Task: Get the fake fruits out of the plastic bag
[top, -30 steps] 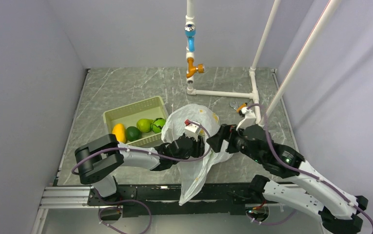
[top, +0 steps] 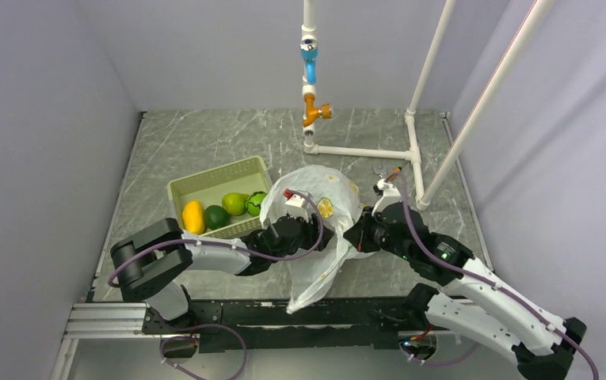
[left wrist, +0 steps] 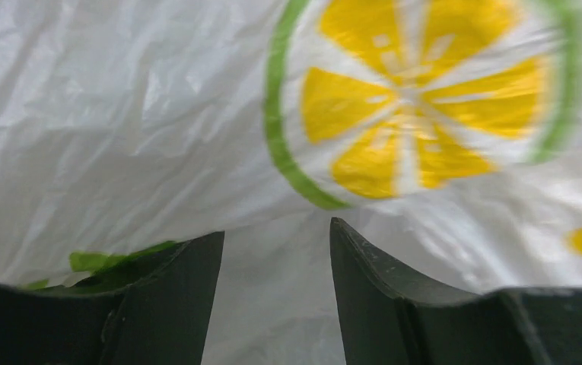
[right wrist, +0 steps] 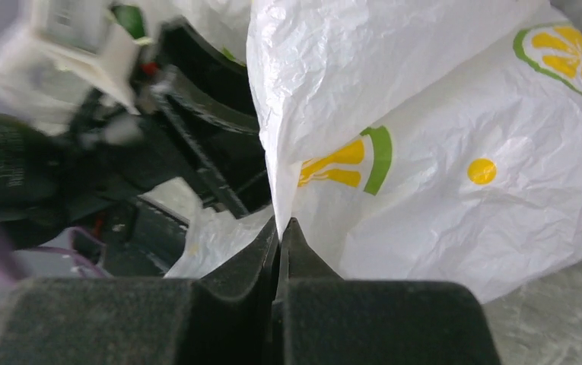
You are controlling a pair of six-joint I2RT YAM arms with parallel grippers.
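A crumpled white plastic bag (top: 315,281) with lemon-slice prints lies right of the crate. My left gripper is at its mouth, fingers apart, with bag plastic behind and above them; a dark green shape shows at lower left in the left wrist view, partly hidden. My right gripper is shut on a gathered fold of the bag (right wrist: 318,68), which rises from between its fingertips.
A green crate (top: 212,176) holds a mango (top: 192,215) and several green fruits. White pipes (top: 363,152) with taps stand at the back and right. The back left of the counter is clear.
My right gripper has moved down and left onto the bag and now pinches it. The left gripper has shifted slightly up and left since about a second ago.
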